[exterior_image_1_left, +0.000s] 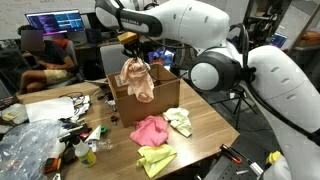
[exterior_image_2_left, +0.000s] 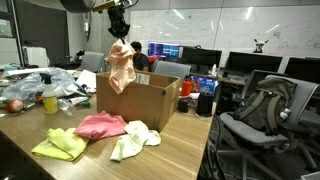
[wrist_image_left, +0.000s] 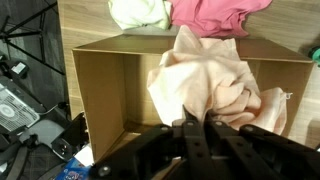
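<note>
A pale peach cloth (exterior_image_1_left: 138, 80) hangs from my gripper (exterior_image_1_left: 135, 52), which is shut on its upper end. In the second exterior view the cloth (exterior_image_2_left: 122, 66) dangles at the near side of the cardboard box (exterior_image_2_left: 150, 102), its lower end overlapping the box wall. Seen from the wrist, the cloth (wrist_image_left: 205, 75) spreads over part of the open box (wrist_image_left: 105, 100) and hides much of its inside. A pink cloth (exterior_image_1_left: 151, 131), a yellow cloth (exterior_image_1_left: 156, 160) and a pale green-white cloth (exterior_image_1_left: 178, 121) lie on the table in front of the box.
Left of the box are a plastic bag (exterior_image_1_left: 30, 145), a yellow-labelled bottle (exterior_image_1_left: 85, 154) and small clutter. A dark cup (exterior_image_2_left: 205, 104) stands right of the box. Bare table (exterior_image_1_left: 205, 135) shows at the right front. A person (exterior_image_1_left: 45, 62) sits behind.
</note>
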